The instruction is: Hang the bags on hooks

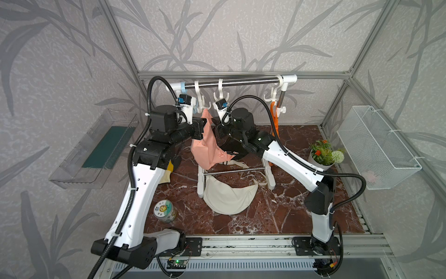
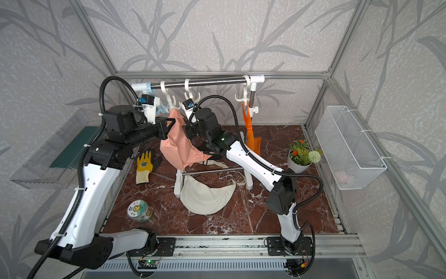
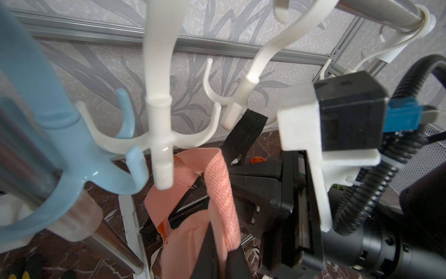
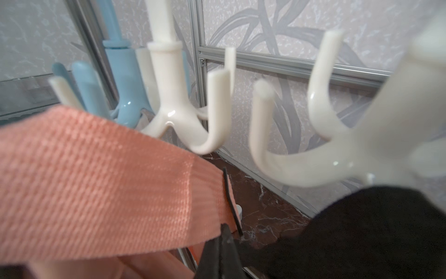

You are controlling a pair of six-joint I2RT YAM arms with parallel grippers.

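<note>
The pink bag point(image 1: 204, 151) hangs below the rail between my two grippers. In the left wrist view its strap point(image 3: 218, 186) rises just beneath a white hook point(image 3: 158, 139), with my left gripper shut on it at the bottom edge. In the right wrist view the pink fabric point(image 4: 106, 181) fills the lower left, below the white hooks point(image 4: 185, 121), and my right gripper is shut at its edge. A black strap reaches up near another white hook; dark fabric point(image 4: 367, 237) sits at lower right in the right wrist view.
A blue hook point(image 3: 60, 121) is at the rail's left end, an orange bag point(image 2: 253, 139) at its right. A cream bag point(image 1: 230, 197), yellow glove point(image 2: 144, 165), tin point(image 1: 162, 209) and plant point(image 1: 325, 155) lie around. Wire basket point(image 1: 376, 148) on the right.
</note>
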